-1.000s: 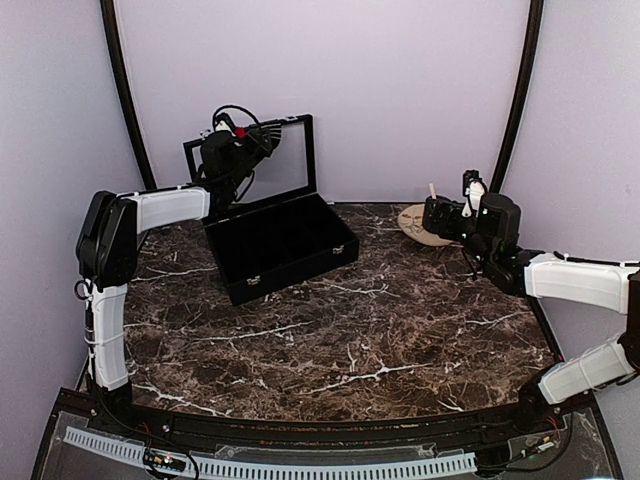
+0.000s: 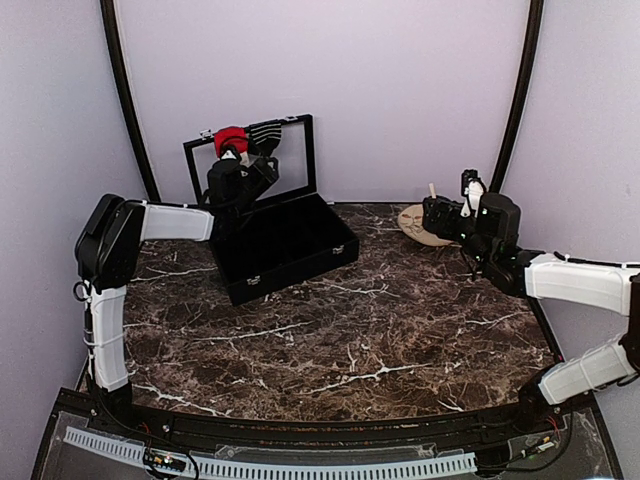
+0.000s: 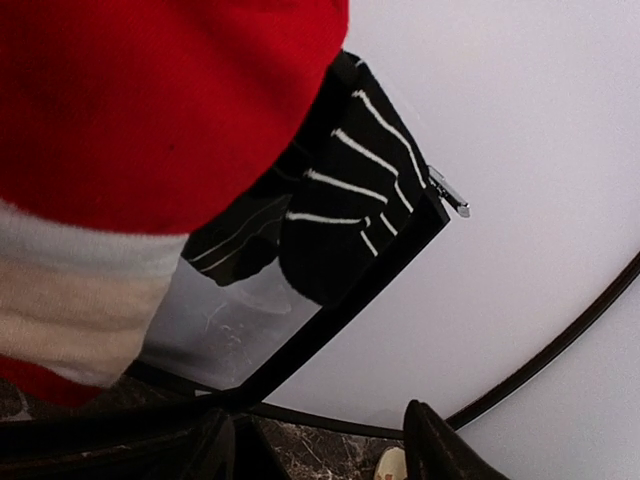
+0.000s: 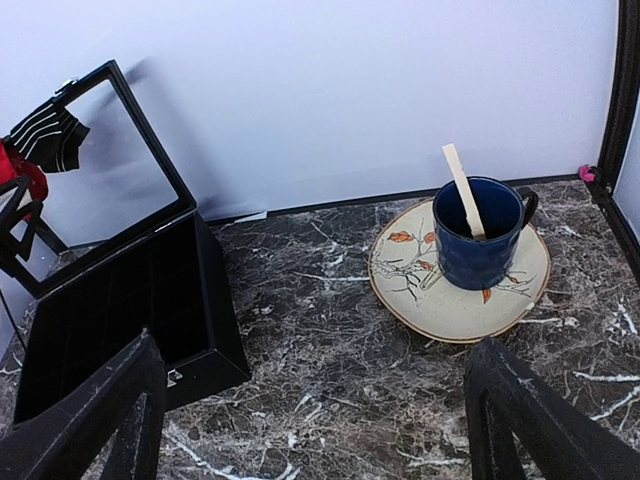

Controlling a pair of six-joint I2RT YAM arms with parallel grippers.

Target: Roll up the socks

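A red sock [image 2: 230, 138] with a white and beige band hangs on the raised lid's top edge. Beside it on that edge hangs a black sock with white stripes [image 2: 265, 134]. Seen from the left wrist, the red sock [image 3: 160, 110] fills the upper left, in front of part of the striped sock [image 3: 345, 190]. My left gripper is open below them, its fingers apart with neither sock between them. Over the table at the right, my right gripper stands open and empty.
The black box [image 2: 295, 278] stands open under the lid, and its visible interior looks empty. A plate [image 4: 400, 290] at the back right bears a dark blue mug [image 4: 478, 250] with a wooden stick [image 4: 463, 190]. The front of the marbled table [image 2: 330, 350] is clear.
The fingers of my left gripper closed at the lid's top edge but didn't catch the red sock. My left gripper has come down a little and tilted, so more of the red sock shows in the top view. The right arm stays put.
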